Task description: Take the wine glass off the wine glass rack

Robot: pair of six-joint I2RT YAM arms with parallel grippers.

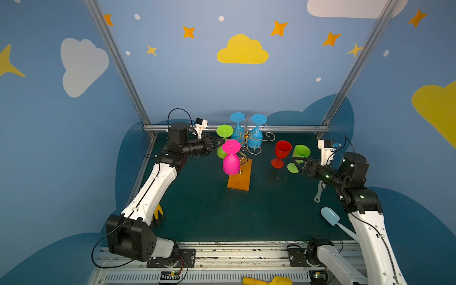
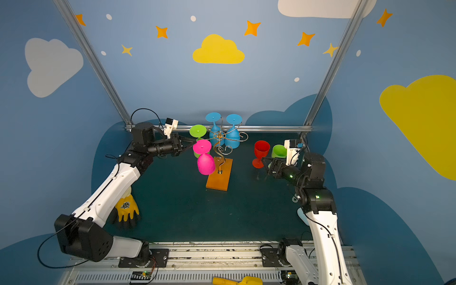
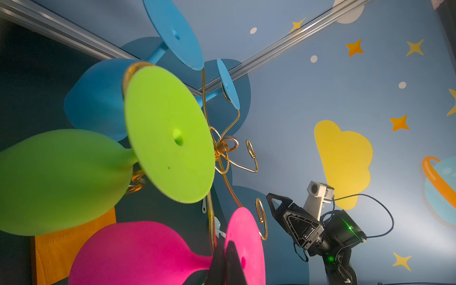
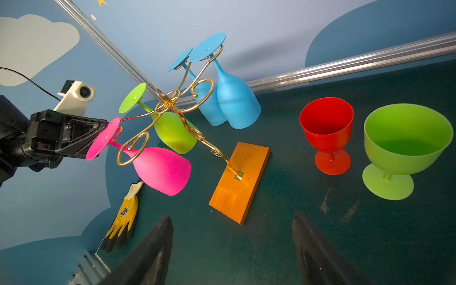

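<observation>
A gold wire rack on a wooden base [image 4: 225, 199] holds upside-down glasses: a pink one [image 1: 231, 163], a green one [image 4: 173, 133] and two blue ones [image 4: 237, 104]. My left gripper is shut at the pink glass's foot and stem; whether anything thin is between its fingers is hard to tell. My right gripper stands open and empty, to the right of the rack, near the upright cups.
A red goblet [image 4: 325, 133] and a wide green goblet [image 4: 403, 156] stand upright right of the rack. A glove [image 2: 125, 209] lies at the left, a light-blue scoop [image 1: 330, 216] at the right. The front middle of the table is clear.
</observation>
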